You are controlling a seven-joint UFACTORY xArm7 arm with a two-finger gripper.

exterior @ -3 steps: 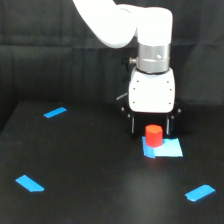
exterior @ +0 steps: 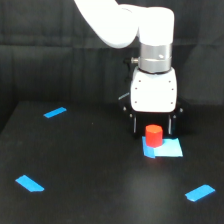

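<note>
A white robot arm reaches down from the top of the camera view to its gripper [exterior: 153, 124], which has dark fingers standing open. Between and just below the fingertips, a small red block [exterior: 154, 136] stands upright on a patch of blue tape or paper [exterior: 170, 148]. Whether the fingers touch the block is hard to tell; they appear apart from it.
The dark table [exterior: 85, 170] is otherwise bare apart from short blue tape strips at the left [exterior: 55, 112], front left [exterior: 29, 183] and front right [exterior: 200, 192]. A dark backdrop stands behind.
</note>
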